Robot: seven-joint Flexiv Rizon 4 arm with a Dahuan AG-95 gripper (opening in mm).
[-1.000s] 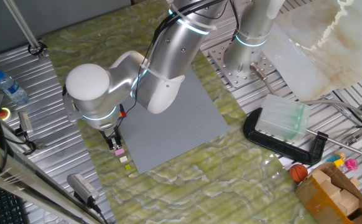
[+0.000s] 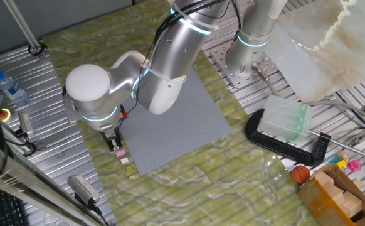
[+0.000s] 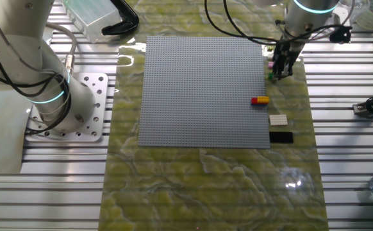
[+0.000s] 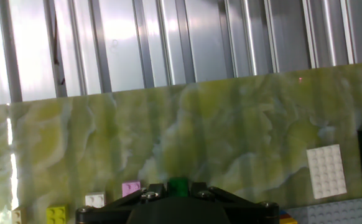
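In the wrist view a dark green brick (image 4: pixel 178 186) sits between the two black fingertips of my gripper, which press close on both its sides. My gripper (image 3: pixel 280 72) points down beside the right edge of the grey baseplate (image 3: pixel 202 93) in exterior view 2, with a bit of the green brick (image 3: pixel 270 76) at its tips. Whether the brick is off the mat cannot be told. A red and yellow piece (image 3: pixel 259 101) sits on the baseplate's right edge.
Pink (image 4: pixel 130 188), white (image 4: pixel 95 200) and lime (image 4: pixel 56 214) bricks line up close beside my gripper. A flat white brick (image 3: pixel 278 120) and a black one (image 3: pixel 281 137) lie off the baseplate. A clear box (image 2: pixel 285 118) stands by the black clamp (image 2: pixel 276 147).
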